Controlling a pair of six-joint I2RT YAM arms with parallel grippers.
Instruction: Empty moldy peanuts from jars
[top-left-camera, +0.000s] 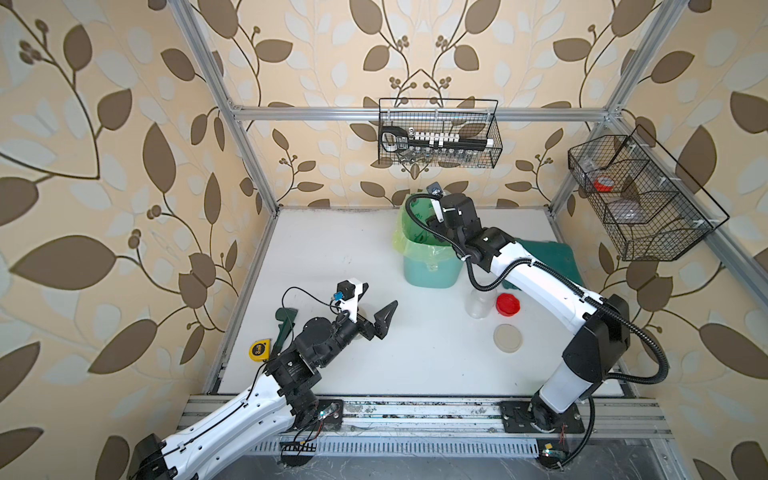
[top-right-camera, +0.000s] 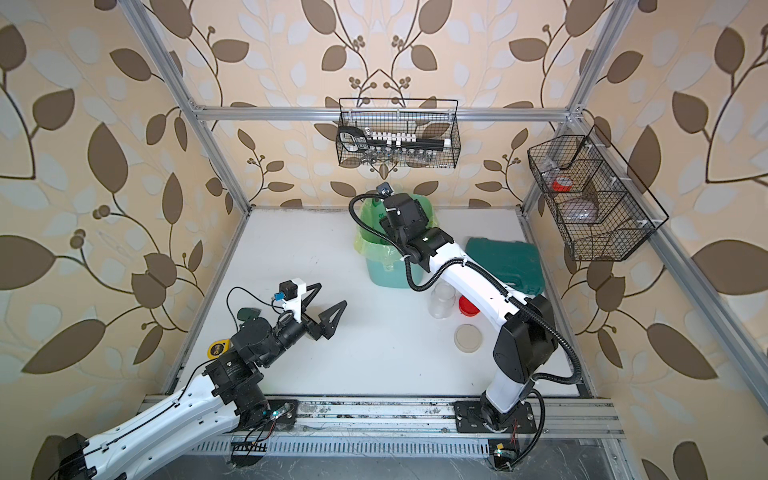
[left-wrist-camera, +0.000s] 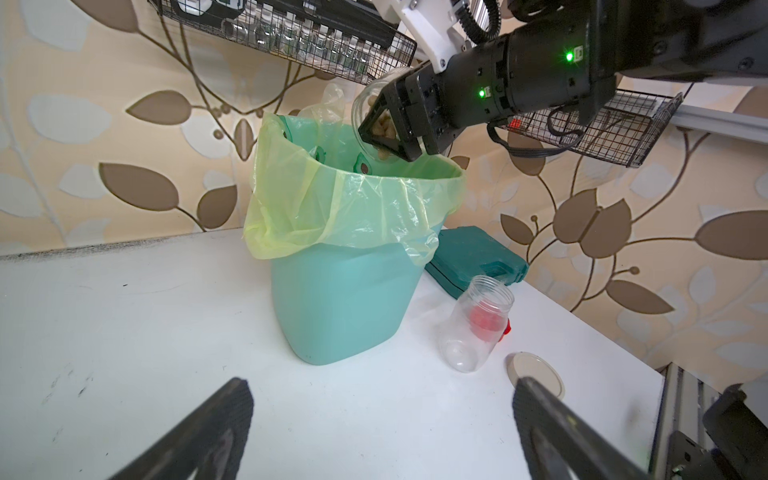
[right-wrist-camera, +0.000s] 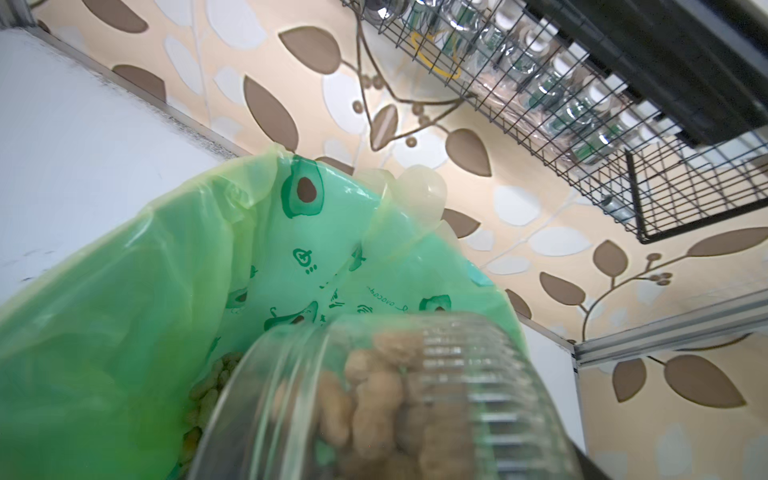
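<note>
My right gripper is shut on a clear jar with peanuts in it, tilted over the teal bin lined with a green bag. More peanuts show down in the bag. An empty-looking clear jar stands on the table right of the bin, beside a red lid and a beige lid. My left gripper is open at the front left, with nothing between its fingers.
A dark teal case lies at the back right. A tape measure sits at the left edge. Wire baskets hang on the back and right rails. The left-middle table is clear.
</note>
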